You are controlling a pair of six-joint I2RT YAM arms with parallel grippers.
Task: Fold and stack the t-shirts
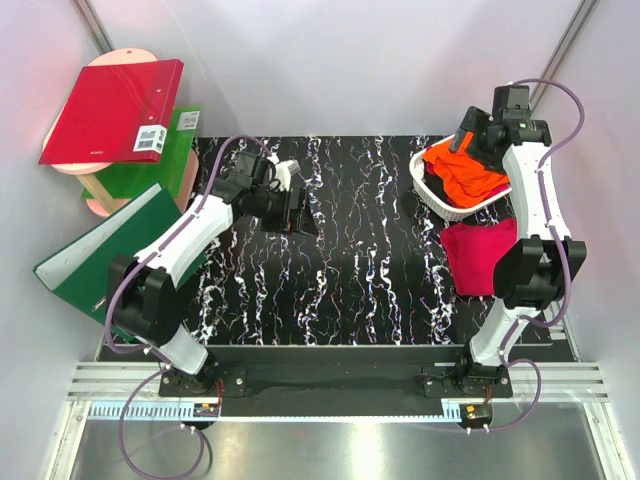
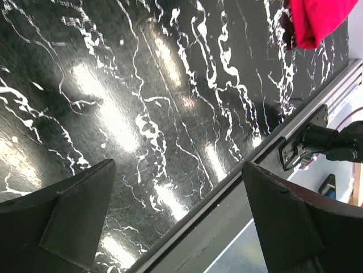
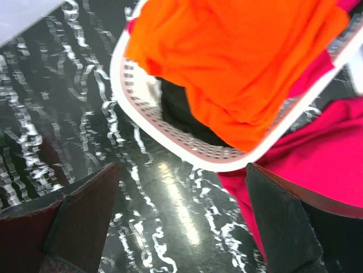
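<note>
My right gripper [image 1: 470, 130] is open over the white basket [image 1: 425, 195] at the back right, nothing between its fingers. The basket holds a crumpled orange shirt [image 3: 232, 68], with red and black cloth under it. A red shirt [image 1: 475, 260] lies on the table just in front of the basket; its corner shows at the top right of the left wrist view [image 2: 317, 20]. My left gripper [image 1: 295, 210] hangs open over the bare left-centre of the table.
The middle of the black marbled table [image 1: 350, 280] is clear. At the left stand a red binder [image 1: 105, 105], a green binder [image 1: 180, 145] and a leaning green binder [image 1: 100, 260]. Walls border the back and sides.
</note>
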